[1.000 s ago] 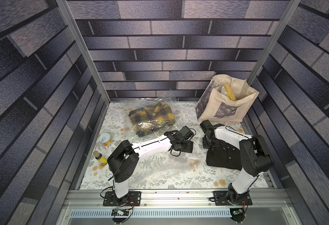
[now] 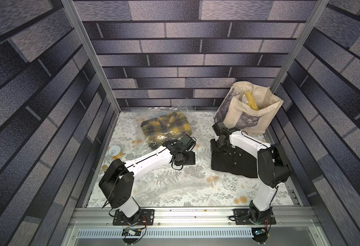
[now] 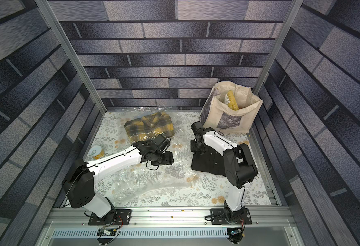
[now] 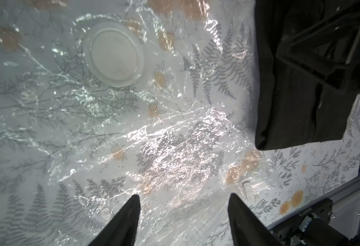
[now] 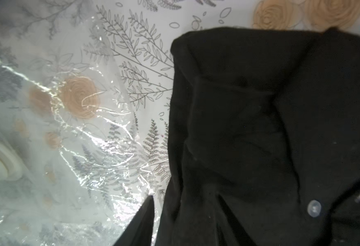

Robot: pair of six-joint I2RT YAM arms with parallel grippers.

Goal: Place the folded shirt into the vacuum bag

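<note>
The folded black shirt (image 2: 234, 162) lies on the right side of the table, a button showing in the right wrist view. A clear vacuum bag (image 4: 180, 151) with a round white valve (image 4: 115, 53) lies flat to its left; its edge (image 5: 126, 102) is close beside the shirt. My right gripper is over the shirt's left edge, its fingers (image 5: 141, 223) apart; contact with the cloth cannot be made out. Above the bag, my left gripper is open with nothing between its fingers. The bag's mouth is hard to make out.
Behind the left arm, a yellow plaid shirt (image 2: 165, 125) sits in clear plastic. A can (image 2: 115, 152) stands at the left. The tote bag (image 2: 233, 107) fills the back right corner. Bare table lies in front of the black shirt.
The black shirt has shifted left and slightly back, closer to the bag. My left gripper has moved left; the left arm now covers the small bottle. My right gripper has also moved left.
</note>
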